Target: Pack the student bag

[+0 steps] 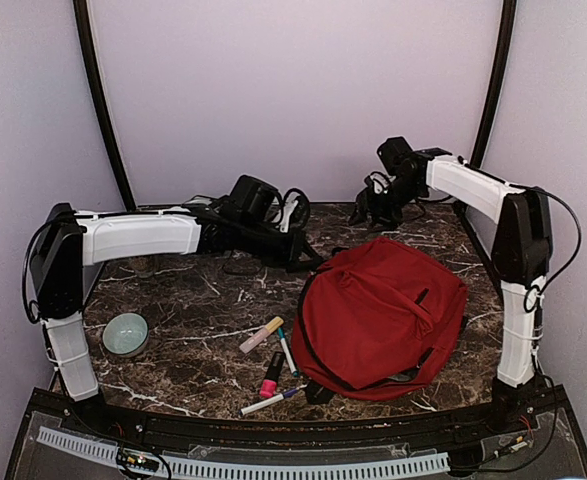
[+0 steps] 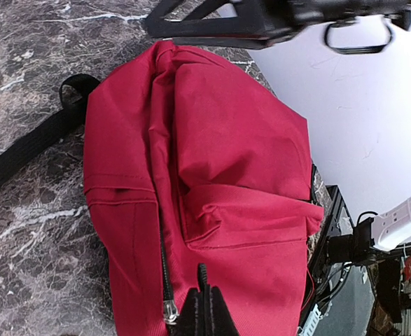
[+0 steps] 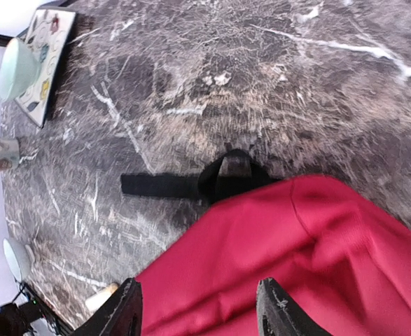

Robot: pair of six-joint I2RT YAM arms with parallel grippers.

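Observation:
The red bag [image 1: 373, 330] lies slumped on the right half of the marble table, its folds, zip and black strap [image 3: 156, 186] showing. My left gripper [image 1: 303, 262] is at the bag's upper left edge; in the left wrist view its narrow tips [image 2: 202, 273] are shut beside the zip pull [image 2: 169, 308], with the pull's thin black cord between them. My right gripper [image 1: 369, 216] is raised behind the bag; in the right wrist view its fingers stand apart over the red cloth, empty.
Markers [image 1: 262, 333] and a pink-capped item [image 1: 271, 373] lie left of the bag. A pale bowl [image 1: 125, 334] sits at the left. The table's middle left is mostly clear.

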